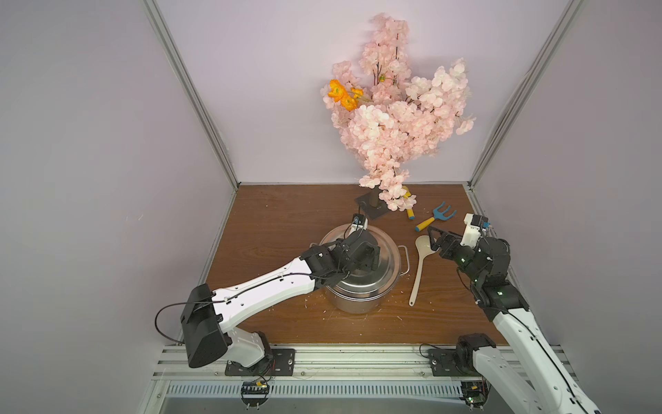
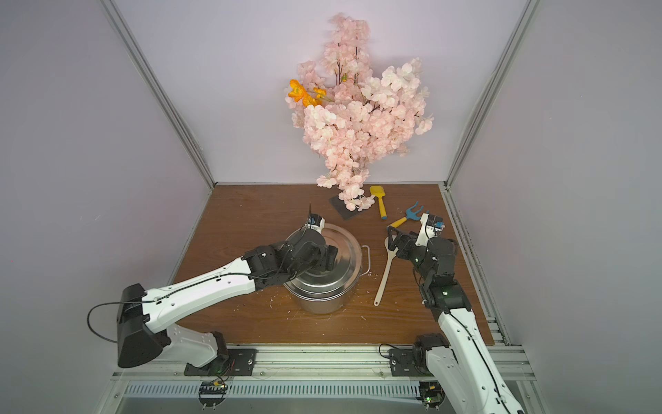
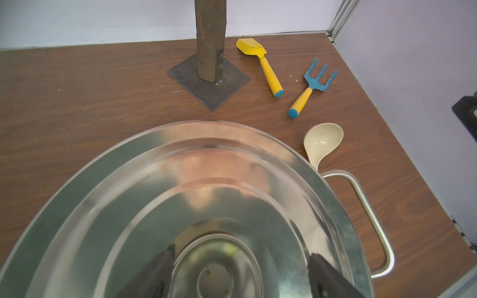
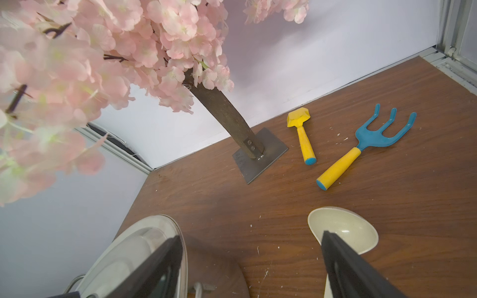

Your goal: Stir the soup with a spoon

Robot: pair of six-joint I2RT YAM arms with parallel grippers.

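Observation:
A steel pot [image 1: 355, 303] stands mid-table with its round lid [image 3: 218, 193] on. The lid's knob [image 3: 215, 278] shows between the fingers of my left gripper, which is open above the lid; whether the fingers touch anything cannot be told. In the top views the left arm covers the knob. A cream spoon [image 1: 417, 276] lies flat right of the pot, bowl toward the back. My right gripper is open and empty, right of the spoon's bowl and above the table. No soup can be seen under the lid.
Behind the pot, a blossom tree [image 1: 393, 124] rises from a dark base plate [image 4: 260, 154]. A yellow toy shovel [image 3: 260, 62] and a blue toy fork [image 4: 380, 136] lie at the back right. The table's left side [image 1: 269, 220] is clear.

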